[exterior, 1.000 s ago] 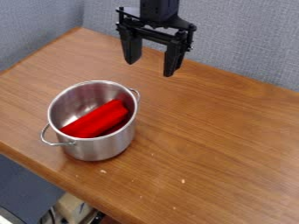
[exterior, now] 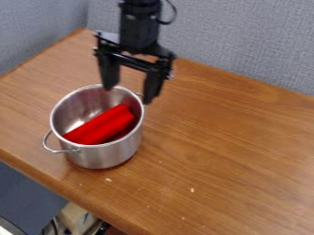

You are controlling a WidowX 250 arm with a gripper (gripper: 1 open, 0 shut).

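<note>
A red cylindrical object [exterior: 101, 126] lies inside a steel pot [exterior: 105, 153] with wire side handles, at the left of the table. My black gripper [exterior: 130, 84] hangs over the pot's back rim, its two fingers wide apart, open, with no object visible between them. The gripper is blurred.
The wooden table [exterior: 221, 165] is bare to the right of the pot and behind it at the left. A grey wall [exterior: 245, 41] runs along the back. The table's edge and a dark area lie at the lower left.
My gripper has moved left and lower in the view, from above the bare table at the back to over the pot. The pot and red object look unchanged.
</note>
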